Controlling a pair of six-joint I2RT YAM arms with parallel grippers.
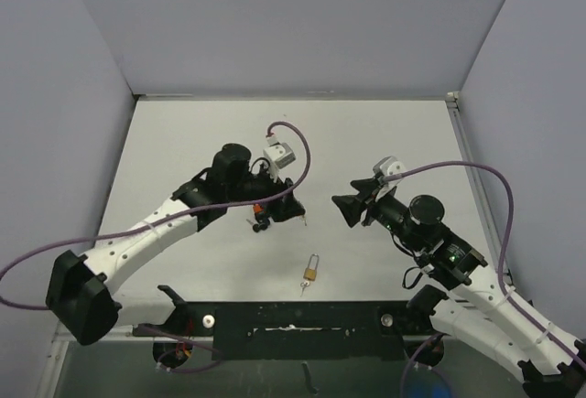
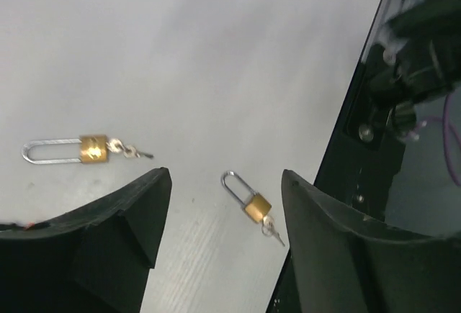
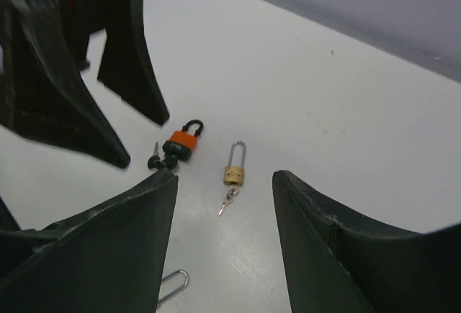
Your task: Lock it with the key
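Note:
A brass padlock with keys (image 1: 309,273) lies low on the white table; the left wrist view shows it (image 2: 257,208) right of centre. A second brass padlock, keys beside its body, lies to its left, and appears (image 3: 234,175) mid right wrist view. An orange-black padlock with dark keys (image 3: 182,142) lies beside that one. My left gripper (image 1: 291,203) hangs over the second brass and orange-black padlocks, open, nothing between its fingers. My right gripper (image 1: 360,201) hovers at the right, open and empty; its fingers (image 3: 115,255) frame the table.
The white table (image 1: 366,128) is clear at the back and centre right. A dark strip (image 1: 293,329) runs along the front edge. Grey walls enclose the back and sides.

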